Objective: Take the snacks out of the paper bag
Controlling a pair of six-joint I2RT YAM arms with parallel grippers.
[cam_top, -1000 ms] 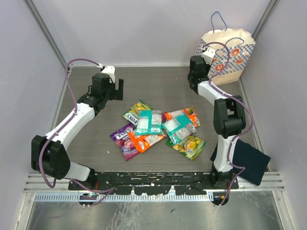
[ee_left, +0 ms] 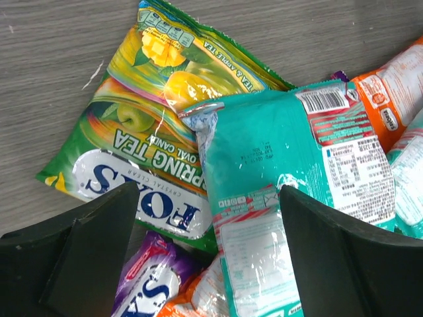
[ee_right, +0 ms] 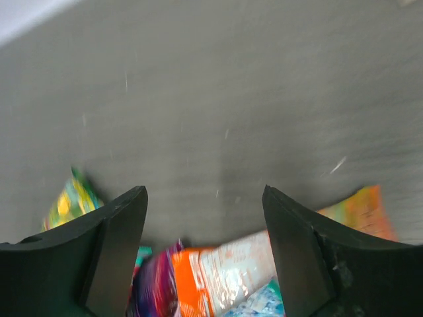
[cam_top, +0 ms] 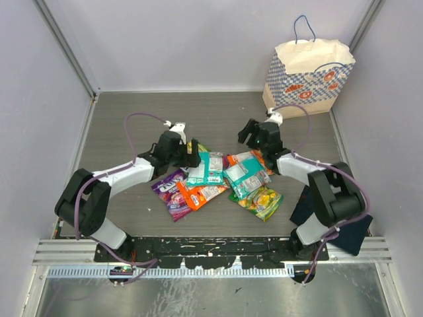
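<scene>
A pile of snack packets lies mid-table: a purple one (cam_top: 168,190), orange ones (cam_top: 201,195), teal ones (cam_top: 245,179), green ones (cam_top: 258,205). The left wrist view shows a green FOX'S bag (ee_left: 152,112) and a teal packet (ee_left: 291,152) beneath my left gripper (cam_top: 191,153), which is open and empty over the pile's left part. My right gripper (cam_top: 248,131) is open and empty just above the pile's back right; its wrist view is blurred. The paper bag (cam_top: 301,89) stands upright at the back right; its inside is hidden.
Bare wooden table (cam_top: 119,112) surrounds the pile at the back and left. A dark folded item (cam_top: 347,231) lies at the front right edge. Walls close in the table at the back and sides.
Both grippers have moved toward the pile: the left rightward and toward the front, the right down and left, away from the paper bag. The packets look unchanged.
</scene>
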